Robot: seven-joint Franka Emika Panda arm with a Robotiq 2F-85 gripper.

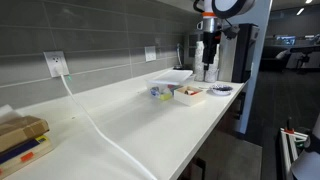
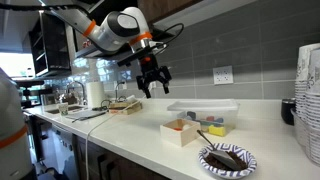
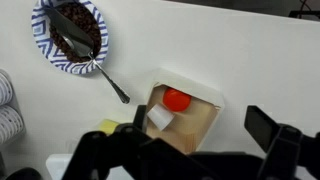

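Observation:
My gripper hangs high above the table, its two black fingers [image 3: 264, 130] spread wide in the wrist view with no object held between them. Below it sits a small open white box [image 3: 206, 92] containing a round red object [image 3: 176, 99] and a small white object [image 3: 160, 117]. A blue-and-white patterned dish [image 3: 42, 37] holds dark contents [image 3: 70, 18], with a spoon [image 3: 115, 87] resting across its edge. Something yellow [image 3: 107, 127] is partly covered by the gripper. In exterior view 2, the gripper [image 2: 153, 91] is well clear of the box [image 2: 178, 137].
Behind the box stands a clear plastic bin [image 2: 203, 109], with a yellow item [image 2: 217, 129] low at its front. Stacked cups [image 2: 308, 101] rise at the right. Several boxes [image 1: 20, 137] occupy the other end of the counter [image 1: 110, 145], whose middle is clear.

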